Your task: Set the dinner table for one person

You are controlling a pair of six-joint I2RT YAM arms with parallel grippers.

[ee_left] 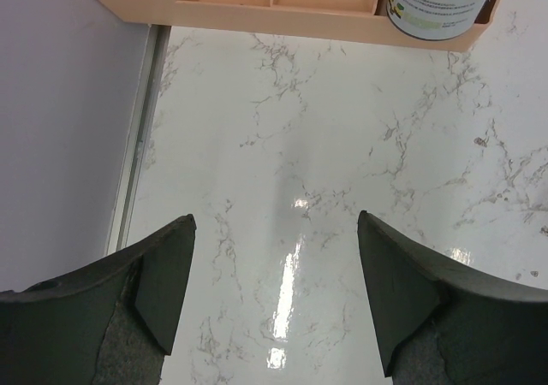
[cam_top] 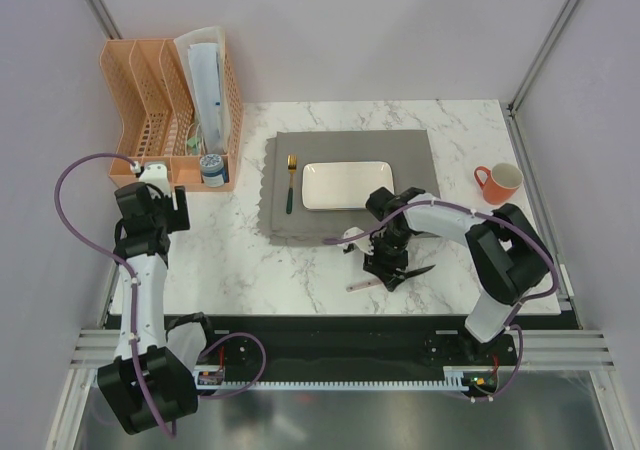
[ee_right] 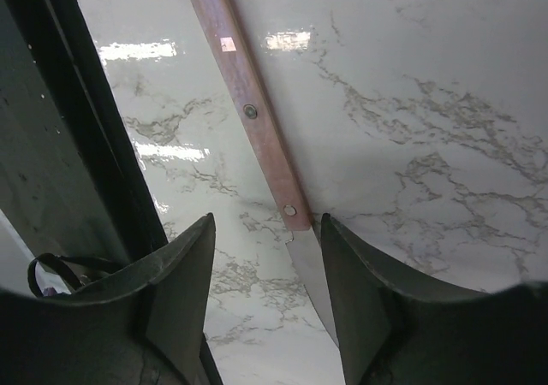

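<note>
A knife with a pink handle (ee_right: 250, 111) and metal blade (ee_right: 312, 274) lies on the marble table near its front edge. My right gripper stands open around it, low over the tabletop, one finger close beside the place where handle meets blade. On the grey placemat (cam_top: 400, 145) lie a white rectangular plate (cam_top: 347, 186) and, left of it, a fork (cam_top: 290, 184) with a dark handle. An orange mug (cam_top: 499, 183) is at the right. Over the table's left side, my left gripper is open with nothing between its fingers.
A peach plastic divided rack (cam_top: 150, 100) at the back left holds white and pale blue sheets (cam_top: 207, 90) and a blue-lidded jar (cam_top: 213, 170). Bare marble lies between the left arm and the placemat. Side walls bound the table.
</note>
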